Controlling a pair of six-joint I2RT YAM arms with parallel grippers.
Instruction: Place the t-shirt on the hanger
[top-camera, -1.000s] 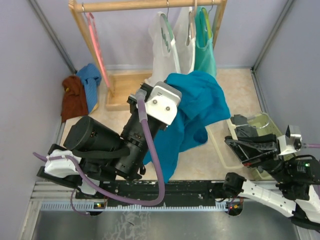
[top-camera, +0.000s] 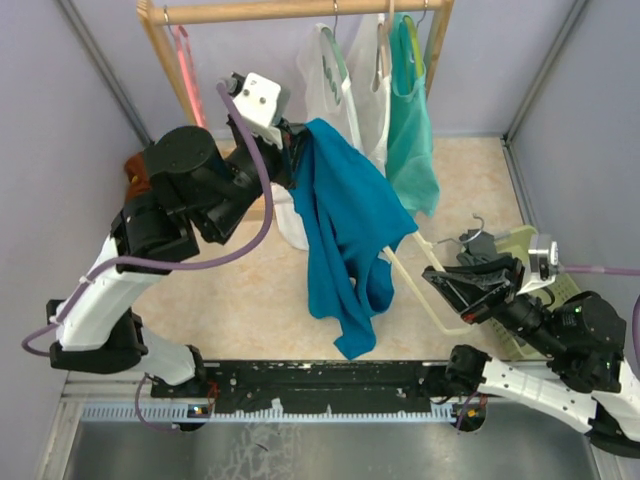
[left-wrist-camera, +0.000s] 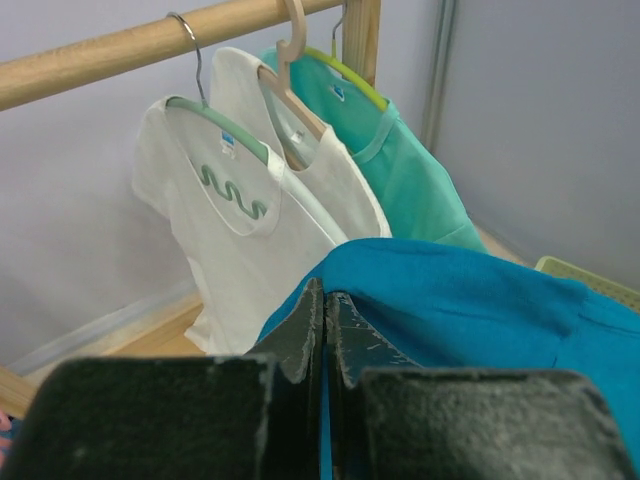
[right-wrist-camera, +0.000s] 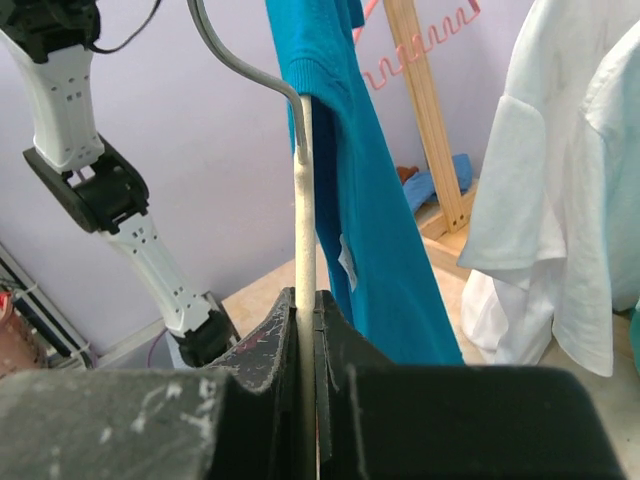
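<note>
The blue t shirt (top-camera: 350, 215) hangs in the middle of the top view, stretched between my left gripper (top-camera: 294, 140) and the cream hanger (top-camera: 430, 295). In the left wrist view the fingers of the left gripper are shut, with a fold of the blue shirt (left-wrist-camera: 450, 300) at their tips. My right gripper (top-camera: 462, 298) is shut on the hanger. The right wrist view shows the hanger (right-wrist-camera: 305, 200) edge-on between the fingers of the right gripper, its far end inside the shirt's ribbed neck (right-wrist-camera: 308, 75). Within the cloth, the hanger's far end is hidden.
Behind, a wooden rack bar (top-camera: 260, 12) carries a pink hanger (top-camera: 188, 75), two white shirts (top-camera: 325, 80) and a teal shirt (top-camera: 410, 140). A pale green basket (top-camera: 520, 245) with grey cloth stands at the right. The floor below the shirt is clear.
My left arm has moved up and left, drawing the cloth leftward. The right gripper has shifted slightly left with the hanger.
</note>
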